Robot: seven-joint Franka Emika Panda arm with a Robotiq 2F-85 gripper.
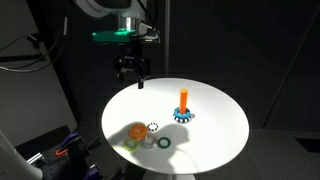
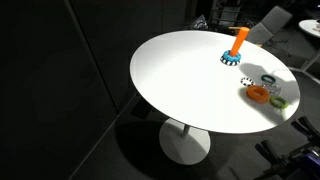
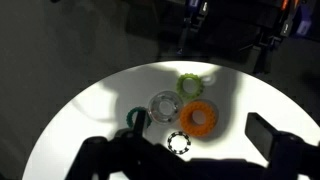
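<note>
An orange stick [image 1: 183, 101] stands upright on the white table, with a blue ring [image 1: 179, 112] and a black-and-white ring around its base. Loose rings lie flat to the front of it: an orange ring [image 3: 186, 110], a light green ring [image 3: 180, 86], a clear ring [image 3: 155, 106], a dark green ring [image 3: 130, 118] and a small black-and-white ring [image 3: 170, 141]. High over the table hangs my gripper, open and empty. Its two dark fingers [image 3: 267, 138] are wide apart in the wrist view, well clear of the rings. The stick is out of that view.
The round white table [image 2: 165, 70] has much bare surface away from the rings and stick. The light green ring lies close to the table's edge. Dark floor [image 2: 90, 150] surrounds the table, and the robot's base side is cluttered with dark parts.
</note>
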